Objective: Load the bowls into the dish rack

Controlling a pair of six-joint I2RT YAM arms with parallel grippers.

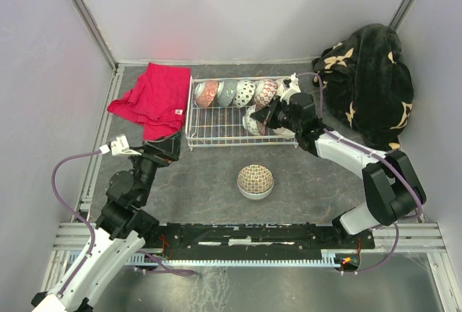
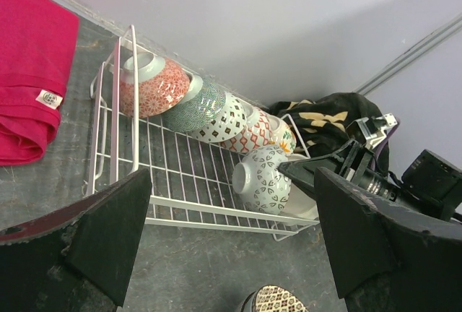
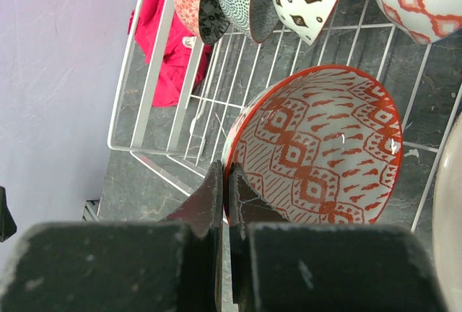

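Note:
The white wire dish rack (image 1: 209,137) holds a back row of patterned bowls: red (image 2: 155,89), green (image 2: 191,107), dotted (image 2: 220,124) and more to the right. My right gripper is shut on the rim of a red-and-white patterned bowl (image 3: 314,146), tilted on its side in the rack's front row, beside a pale bowl (image 3: 451,204). My left gripper (image 1: 164,149) stands open, left of and in front of the rack. A further bowl (image 1: 255,182) with a lattice pattern sits on the counter in front of the rack.
A red cloth (image 1: 155,99) lies left of the rack, and a dark patterned blanket (image 1: 368,88) is piled at the right. The counter (image 1: 202,189) around the loose bowl is clear. Walls border the area at back and sides.

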